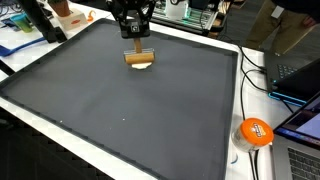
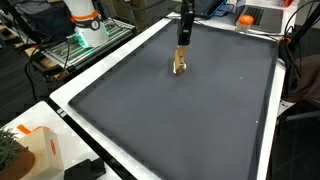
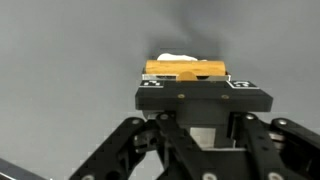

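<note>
A T-shaped wooden tool, mallet-like, hangs head down from my gripper [image 1: 136,38] at the back of the dark table. My gripper is shut on its upright handle [image 1: 138,46]. The cylindrical head [image 1: 139,57] lies crosswise below the fingers and is orange-brown. From above, in the wrist view, the head [image 3: 186,68] shows just past the gripper. A small white thing [image 1: 142,66] is on the table under the head; most of it is covered. In the second exterior view the head [image 2: 180,58] is seen nearly end-on over the white patch [image 2: 180,69].
The dark tabletop [image 1: 110,95] is bare across the middle and front. An orange-topped round object [image 1: 253,133], laptops and cables lie along the white edge on the right. Assorted objects and a box [image 1: 68,14] stand beyond the back left.
</note>
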